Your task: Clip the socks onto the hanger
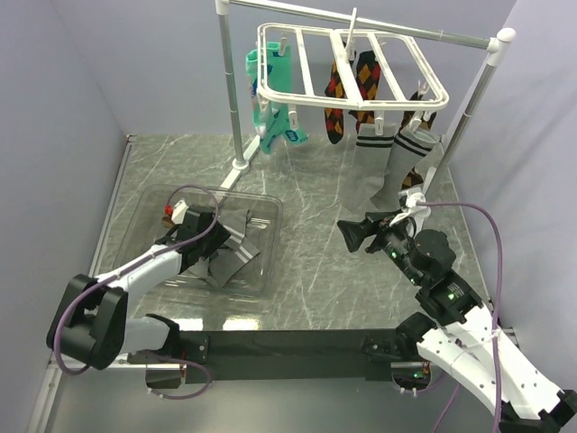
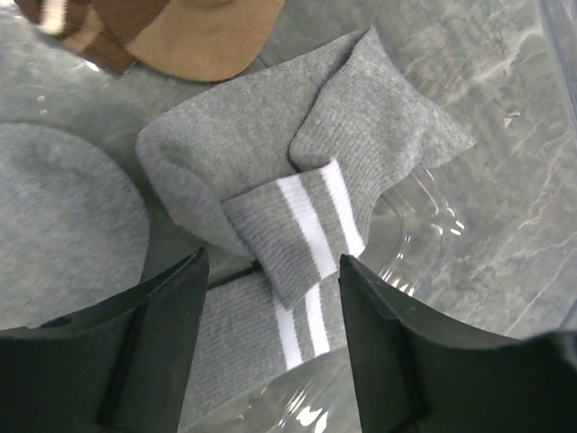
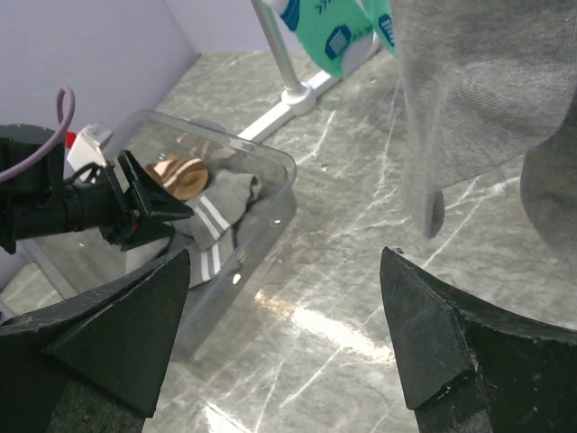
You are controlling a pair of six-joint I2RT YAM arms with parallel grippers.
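In the clear bin lie grey socks [image 2: 243,117] with white stripes; a brown sock [image 2: 203,36] is beside them. My left gripper hovers over the striped cuffs, its fingers apart with nothing gripped. The white hanger [image 1: 352,99] hangs from the rack. On it are teal socks [image 1: 269,86], socks with a red, yellow and black diamond pattern [image 1: 368,77], and grey socks [image 1: 371,167] with dark stripes. My right gripper stands open and empty, below and in front of the hanging grey socks [image 3: 491,90].
The clear bin's wall [image 3: 243,262] rises around the left gripper. A rack post [image 1: 232,90] stands behind the bin, and another [image 1: 469,108] is at the right. The marble tabletop [image 1: 311,244] between the arms is bare.
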